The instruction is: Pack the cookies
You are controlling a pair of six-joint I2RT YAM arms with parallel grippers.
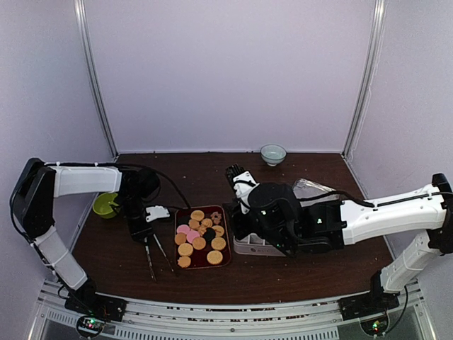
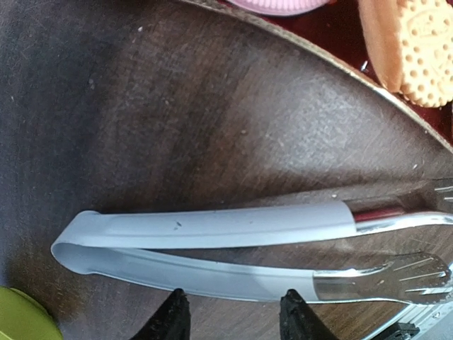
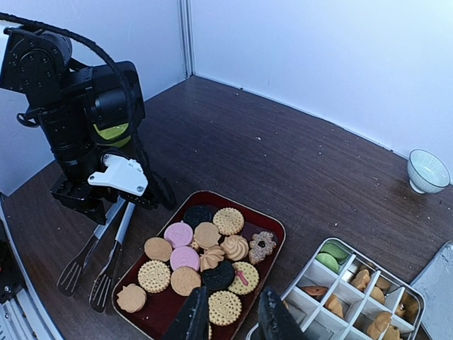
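Cookies lie crowded on a red tray (image 1: pixel 202 258) in the middle: pink, black, tan and dotted ones, such as a pink wafer (image 3: pixel 185 256). White-handled metal tongs (image 2: pixel 233 228) lie left of the tray; my left gripper hangs just over their handles, fingers apart, nothing between them. A white compartment box (image 3: pixel 333 294), partly filled with green and tan cookies, sits right of the tray, largely hidden by my right arm in the top view. My right gripper is over the tray and box area; whether something is between its fingertips is not clear.
A green bowl (image 1: pixel 103 207) is at the left, partly behind the left arm. A pale bowl (image 1: pixel 272 154) stands at the back right. A clear lid (image 3: pixel 437 283) lies beside the box. The back middle of the dark table is clear.
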